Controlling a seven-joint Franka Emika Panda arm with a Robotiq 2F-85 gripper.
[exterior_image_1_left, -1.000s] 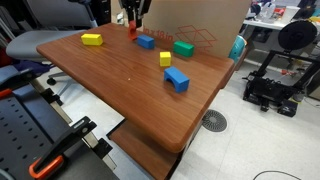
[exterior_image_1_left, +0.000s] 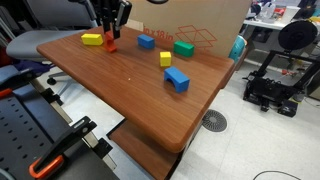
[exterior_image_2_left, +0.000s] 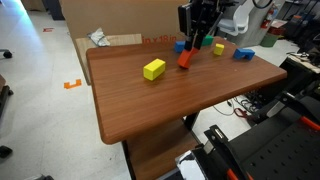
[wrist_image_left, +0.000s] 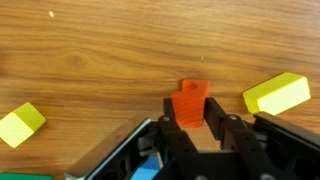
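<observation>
An orange-red block (wrist_image_left: 188, 103) is held upright between the fingertips of my gripper, which is shut on it. In the first exterior view this block (exterior_image_1_left: 111, 45) shows beneath the gripper, low over the table and close to a yellow block (exterior_image_1_left: 93, 39). From the second exterior view the orange block (exterior_image_2_left: 184, 60) leans a little, with its lower end near the tabletop; whether it touches the wood I cannot tell. The larger yellow block (exterior_image_2_left: 154, 69) lies apart from it.
On the wooden table (exterior_image_1_left: 125, 85) there are also a blue block (exterior_image_1_left: 146, 41), a green block (exterior_image_1_left: 183, 48), a small yellow block (exterior_image_1_left: 166, 59) and a blue arch-like block (exterior_image_1_left: 176, 79). The table's near part is clear.
My gripper has carried the orange block leftward in the first exterior view, from beside the blue block toward the yellow one, and it now sits lower. The other blocks stayed put.
</observation>
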